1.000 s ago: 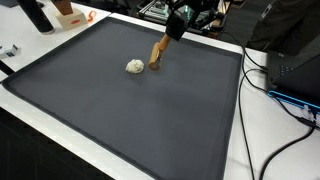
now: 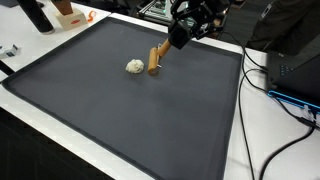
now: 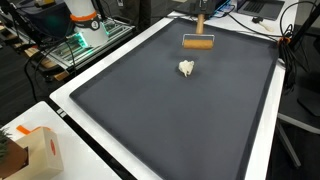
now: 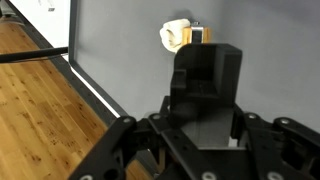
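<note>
A small roller tool with a tan cylinder (image 3: 198, 42) in a thin wire frame is near the far edge of the grey board, seen in exterior view 2. Its wooden handle (image 2: 165, 47) slants up into my gripper (image 2: 178, 39), which is shut on it. In the wrist view the dark gripper covers most of the handle, and the fingertips' contact is hidden. A crumpled white piece (image 2: 134, 66) lies on the board beside the roller, apart from it in exterior view 2. Whether the roller touches the board is hard to tell.
The grey board (image 2: 130, 110) is bare over its near and middle parts. Black cables (image 2: 243, 120) run along its right side. A dark device (image 2: 295, 82) stands beyond them. Boxes and an orange-handled item (image 2: 91, 16) sit at the back left.
The gripper has shifted slightly right and down with the handle, and the roller's angle has changed. The white piece has stayed in place.
</note>
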